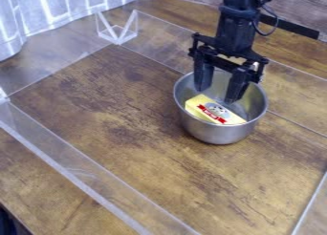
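Note:
A steel bowl (221,130) stands on the wooden table. Inside it lies a yellow packet with a red and white label (208,113). The black gripper (220,80) hangs over the bowl from the top, its fingers apart above the packet, one toward each side, with nothing visible held between them.
A clear plastic piece (118,27) sits at the upper left. Transparent strips run along the left and right edges of the table (115,162). The wood left of and below the bowl is bare.

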